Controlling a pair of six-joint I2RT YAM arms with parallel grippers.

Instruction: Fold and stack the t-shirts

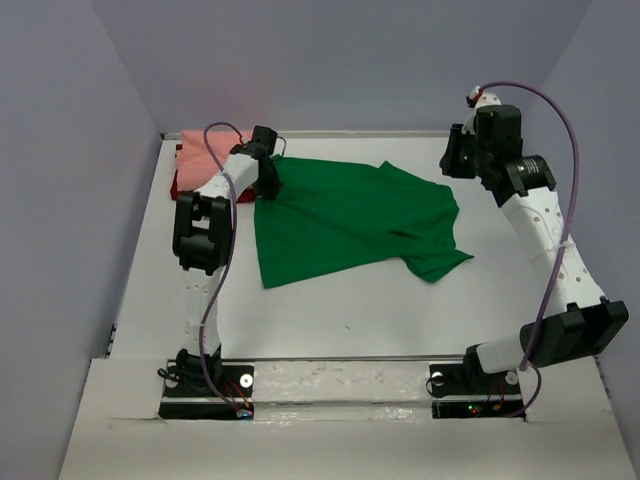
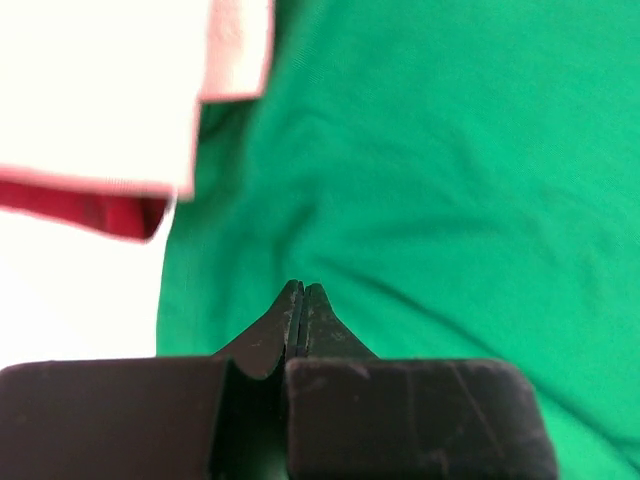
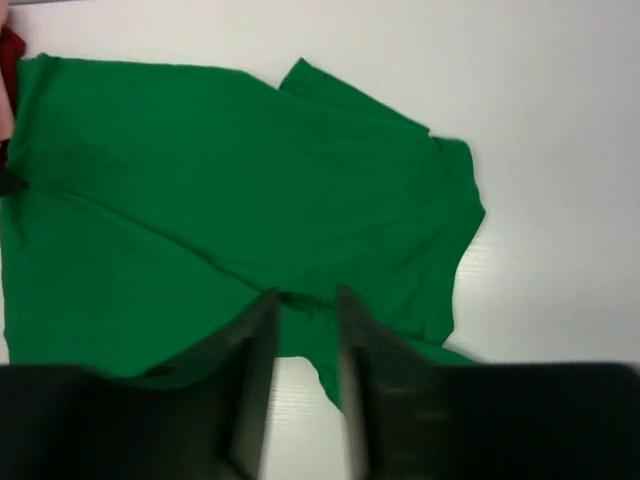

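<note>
The green T-shirt [image 1: 340, 220] lies spread with creases and uneven corners across the table. My left gripper [image 1: 268, 188] is shut over its upper left part, beside the folded pink shirt [image 1: 200, 155] that sits on red cloth [image 2: 95, 208]. In the left wrist view, the left fingertips [image 2: 305, 290] meet over the green fabric; I cannot tell whether they pinch any. My right gripper [image 1: 452, 160] is raised above the green shirt's back right, its blurred fingers apart with nothing seen between them in the right wrist view [image 3: 308, 310].
Bare white table [image 1: 330, 320] runs along the front and left of the green shirt, with free room at its right too. Grey walls border the back and sides.
</note>
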